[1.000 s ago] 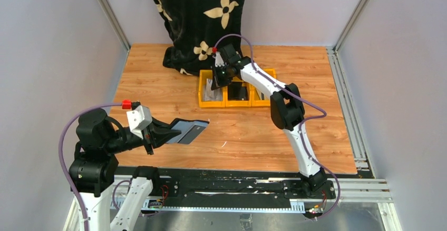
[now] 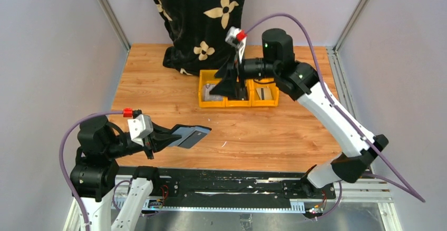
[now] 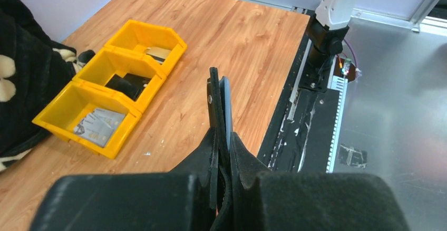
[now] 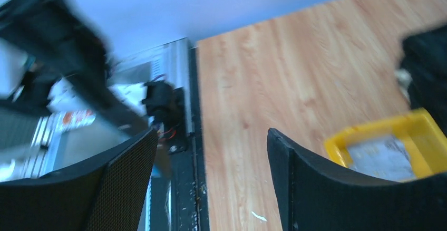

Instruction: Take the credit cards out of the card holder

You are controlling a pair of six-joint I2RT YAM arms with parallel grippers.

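Note:
My left gripper (image 2: 172,136) is shut on a dark card holder (image 3: 213,104), held over the front left of the table. A blue-grey card (image 2: 194,136) shows at the holder's open side, and in the left wrist view it appears as a thin pale edge. High above the yellow bins is my right gripper (image 2: 224,80), open, its fingers (image 4: 311,189) wide apart and nothing between them. Several pale cards (image 3: 100,124) lie in one end compartment of the yellow bins (image 3: 50,116).
The middle compartment contains black flat items (image 3: 129,85); the far one contains pale and dark pieces (image 3: 157,54). Behind the bins hangs a black patterned cloth (image 2: 200,15). Bare wooden table (image 2: 274,141) spreads in front of them.
My right arm has risen from the left bin compartment, swinging up and towards the camera, and its gripper now looks wide open. The left gripper and holder have barely shifted.

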